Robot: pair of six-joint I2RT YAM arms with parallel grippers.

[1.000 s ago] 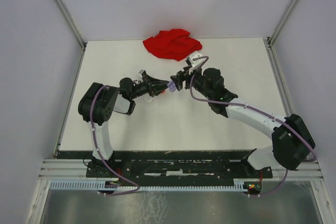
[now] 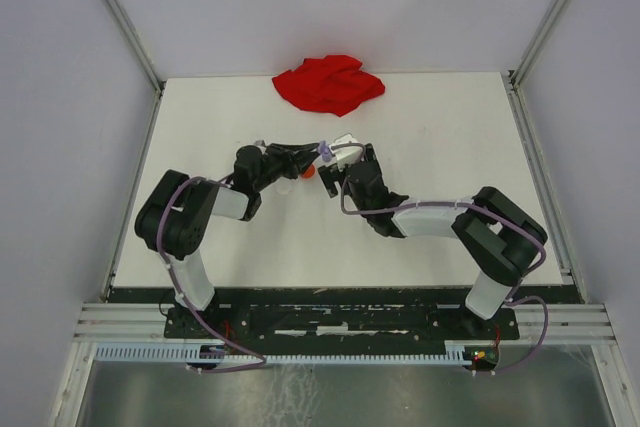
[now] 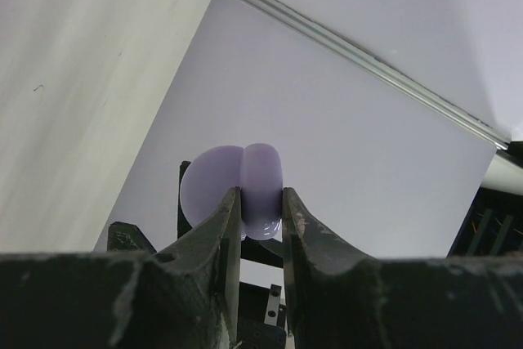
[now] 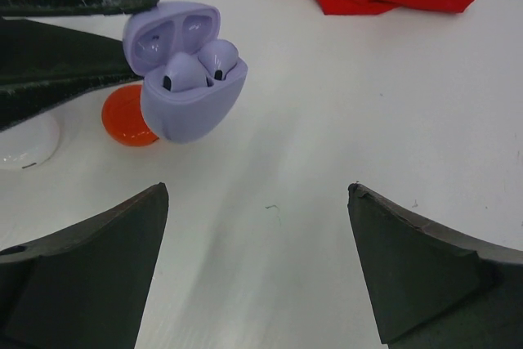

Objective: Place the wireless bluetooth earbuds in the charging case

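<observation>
The purple charging case point(image 4: 196, 112) hangs above the table with its lid up, and my left gripper is shut on it. Both purple earbuds, one point(image 4: 186, 72) beside the other point(image 4: 218, 56), sit in the case's two slots in the right wrist view. In the left wrist view only the outside of the case point(image 3: 214, 181) shows, so the earbuds are hidden there. My right gripper stands open and empty, just to the right of the case, its fingers point(image 4: 90, 271) spread wide.
An orange-red round object point(image 4: 122, 118) and a white round object point(image 4: 29, 143) lie on the table below and left of the case. A red cloth point(image 2: 328, 84) lies at the back. The table's front and right are bare.
The right gripper has moved down and leftward.
</observation>
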